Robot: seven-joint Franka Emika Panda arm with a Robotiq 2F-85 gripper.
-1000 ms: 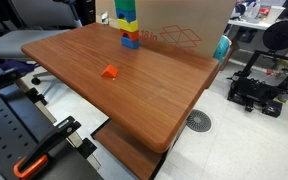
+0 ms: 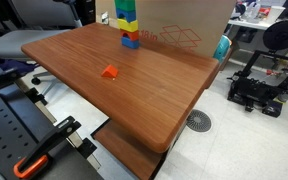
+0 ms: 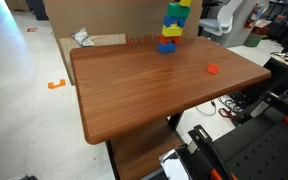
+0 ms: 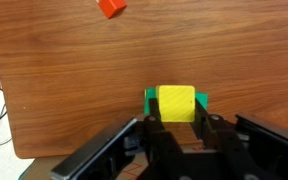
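Note:
A stack of coloured blocks stands upright at the table's back, with a blue block (image 2: 130,43) lowest and a green block (image 2: 125,5) cut by the upper edge of exterior view 1. In exterior view 2 a sliver of yellow block (image 3: 185,2) shows above the green one (image 3: 179,11). From the wrist, I look down on that yellow block (image 4: 177,103) over the wider green block (image 4: 150,101). My gripper is shut on the yellow block; whether it touches the green is unclear. Neither exterior view shows the gripper.
An orange-red block (image 2: 110,72) lies alone on the wooden table (image 2: 149,85), well away from the stack. Around it the tabletop is bare. A cardboard box printed with "18 in" and a box outline rises behind the table's back edge.

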